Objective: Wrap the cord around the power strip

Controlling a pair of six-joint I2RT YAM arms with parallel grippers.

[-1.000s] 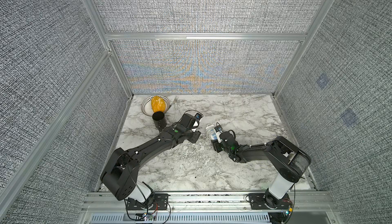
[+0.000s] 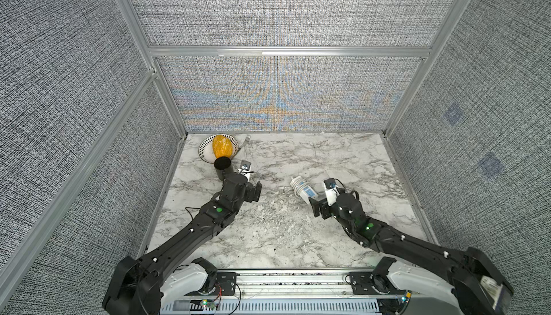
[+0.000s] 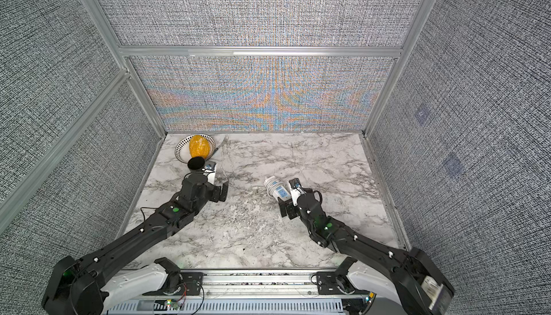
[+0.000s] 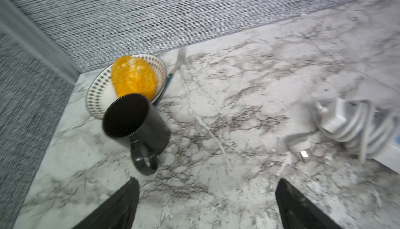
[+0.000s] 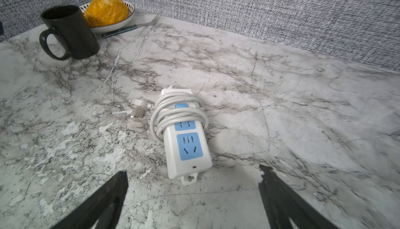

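Note:
On the marble-patterned table lies the white power strip (image 5: 187,154) with blue socket panels. Its pale cord (image 5: 179,111) is looped several times around the strip's far half. The plug (image 5: 138,108) rests on the table just left of those loops. My right gripper is open and empty, set back from the strip's near end. In the left wrist view, blurred, the wrapped strip (image 4: 389,156) is cut by the right edge. My left gripper stands open above bare table, left of the strip, with nothing between its fingers.
A dark mug (image 4: 143,124) stands at the left, in front of a patterned bowl (image 4: 95,97) holding a yellow-orange object (image 4: 133,78). Beside the bowl lies a fork (image 4: 168,78). The table's right side and middle front are clear.
The right gripper has drawn back from the strip to the right. My left gripper has moved left, away from the strip. The strip stays on the table, cord looped.

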